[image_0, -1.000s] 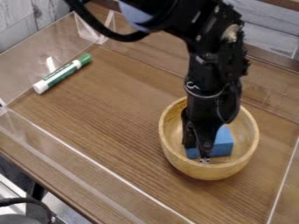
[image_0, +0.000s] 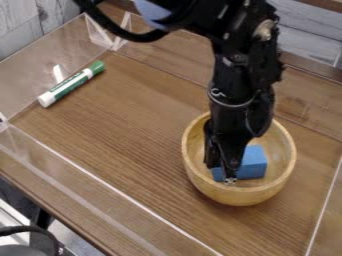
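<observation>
My black gripper (image_0: 230, 160) reaches down into a round tan bowl (image_0: 203, 185) on the right half of the wooden table. A blue block (image_0: 253, 162) lies in the bowl at the fingertips, partly hidden by them. The fingers look close together, and I see nothing clearly held between them.
A white and green marker (image_0: 70, 84) lies at the left of the table (image_0: 114, 140), near a clear edge strip. The middle and left of the table are mostly bare. A wall stands behind at the top left and top right.
The gripper has shifted very slightly within the bowl; the bowl and block look nearly unchanged.
</observation>
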